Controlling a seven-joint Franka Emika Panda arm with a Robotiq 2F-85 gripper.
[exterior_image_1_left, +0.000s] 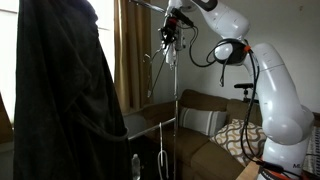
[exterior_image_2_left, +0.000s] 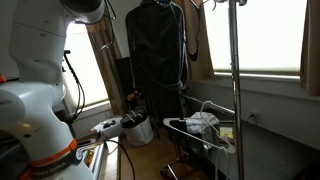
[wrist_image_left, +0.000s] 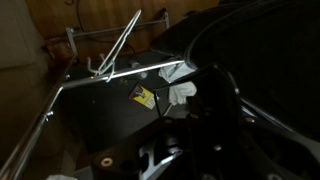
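Note:
High up by the metal clothes rack (exterior_image_1_left: 177, 90), my gripper (exterior_image_1_left: 168, 38) points downward in exterior view 1. A thin dark hanger (exterior_image_1_left: 152, 72) shows just below and left of it. My gripper is shut; whether the hanger's thin part runs between its fingers cannot be made out. The wrist view is dark around the fingers, with a thin black curved bar near them. A large black garment (exterior_image_1_left: 65, 90) hangs at the left, and it shows again as the dark garment (exterior_image_2_left: 160, 60) in exterior view 2.
A pale hanger (wrist_image_left: 118, 45) hangs on the rack's lower rail. White cloth (exterior_image_2_left: 203, 122) lies on the shelf there. Behind the rack stands a brown sofa (exterior_image_1_left: 205, 155) with a striped pillow (exterior_image_1_left: 203, 121). The upright poles and rails stand close to the arm.

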